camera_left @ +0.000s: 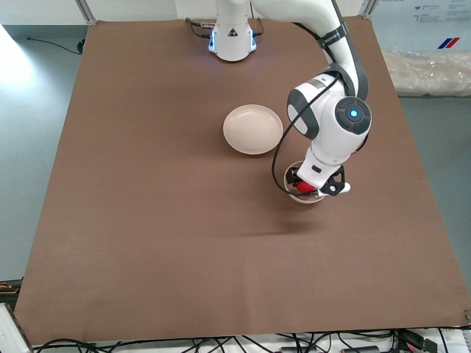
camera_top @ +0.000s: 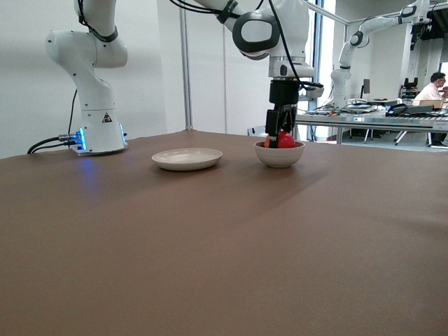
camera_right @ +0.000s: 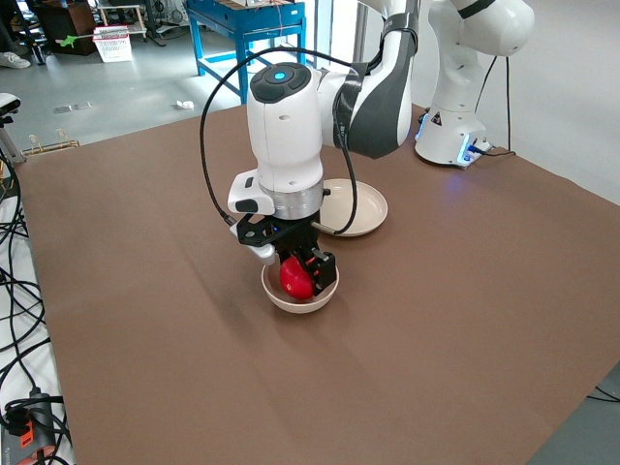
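Note:
A red round object point(camera_top: 285, 139) sits in a small pale bowl point(camera_top: 280, 157), with a small orange piece beside it in the top view. My black gripper point(camera_top: 278, 136) reaches down into the bowl at the red object; in the left and right views its fingers are mostly hidden by the wrist and the object, so its opening is unclear. A pale plate point(camera_left: 252, 129) lies empty beside the bowl; in the right view the red object point(camera_right: 295, 277) fills much of the bowl point(camera_right: 300, 302).
My white arm's base point(camera_left: 232, 42) stands at the far edge of the brown table point(camera_left: 184, 220). The rest of the tabletop is clear. Cables run along the table's edge.

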